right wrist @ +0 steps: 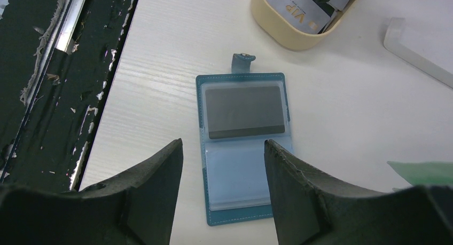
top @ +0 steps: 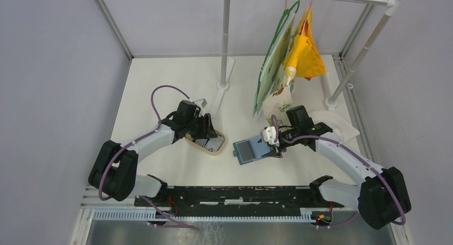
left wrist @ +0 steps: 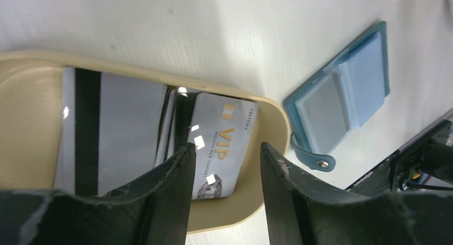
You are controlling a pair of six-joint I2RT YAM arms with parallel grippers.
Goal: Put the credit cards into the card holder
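In the left wrist view a silver card marked VIP lies in a cream tray, among other grey and black-striped cards. My left gripper is over the tray, part open, its fingers on either side of the VIP card's lower part with nothing visibly held. The blue card holder lies flat on the table, its grey window and snap tab toward the tray. Above the holder's lighter blue half, my right gripper stands open and empty.
A clothes rack stands behind, with green and yellow aprons hanging near the right arm. A white cloth lies at the right. Bare table separates tray and holder.
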